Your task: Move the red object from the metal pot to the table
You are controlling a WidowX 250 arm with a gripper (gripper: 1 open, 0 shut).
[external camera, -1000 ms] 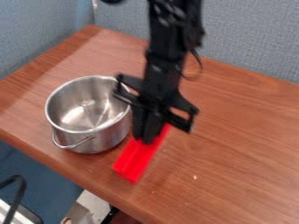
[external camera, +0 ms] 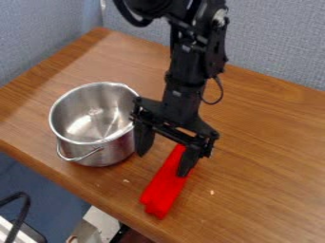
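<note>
The red object, a long bar, lies on the wooden table to the right of the metal pot and reaches toward the front edge. My black gripper is over its far end, with its fingers spread apart, one toward the pot and one at the bar's right side. The fingers are open and not closed round the bar. The silver metal pot stands upright at the left, its visible inside empty, and my gripper is close to its right rim.
Bare table stretches out on the right and behind the arm. The table's front-left edge runs just beyond the pot and the bar's near end. A black cable is below, off the table.
The gripper's fingers have spread from around the bar. The red bar has shifted slightly right and toward the camera, and now lies flat. The pot has stayed put.
</note>
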